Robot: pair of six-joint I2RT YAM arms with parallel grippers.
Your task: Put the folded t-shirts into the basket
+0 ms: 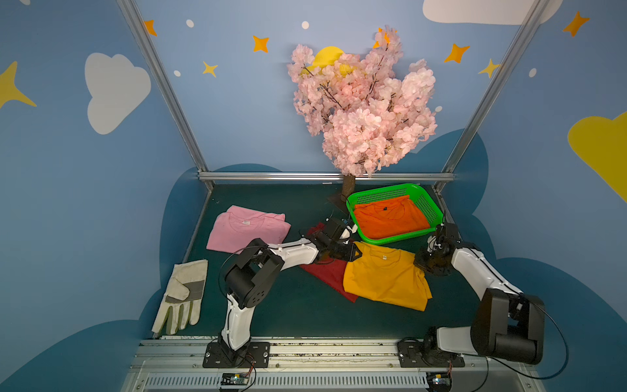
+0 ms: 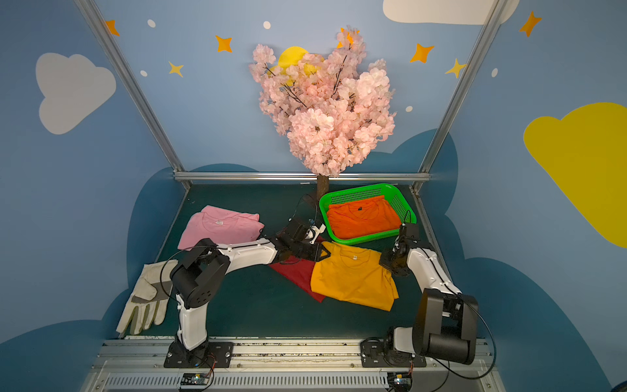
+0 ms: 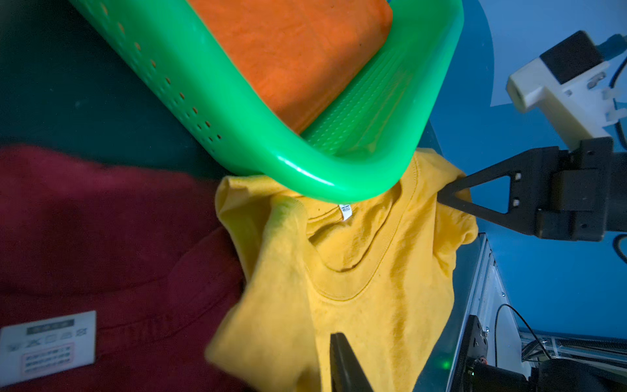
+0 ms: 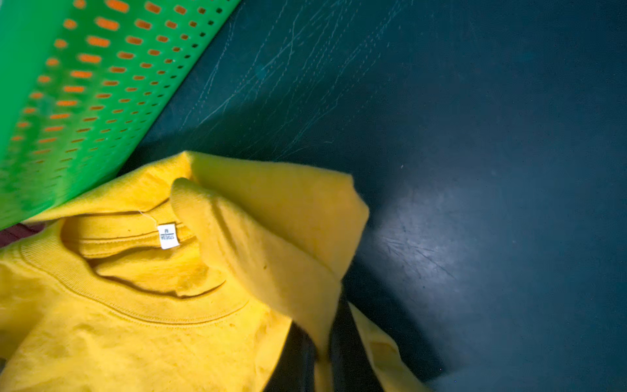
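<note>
The yellow t shirt (image 1: 385, 277) lies folded in front of the green basket (image 1: 431, 230), partly over the dark red shirt (image 1: 343, 282). My right gripper is shut on a thin fold at its right shoulder, and the cloth rises to the fingers. At the other shoulder my left gripper (image 1: 356, 252) stands open. One left finger (image 3: 349, 366) shows beside a raised yellow flap; the other is hidden behind the cloth. An orange shirt (image 1: 388, 219) rests inside the basket. Further left lies a folded pink shirt (image 1: 245, 228).
A work glove (image 1: 181, 297) lies at the table's left edge. Behind the basket stands a pink blossom tree (image 1: 365, 111). The basket's rim is close to the yellow collar. Bare table shows in front of the shirts.
</note>
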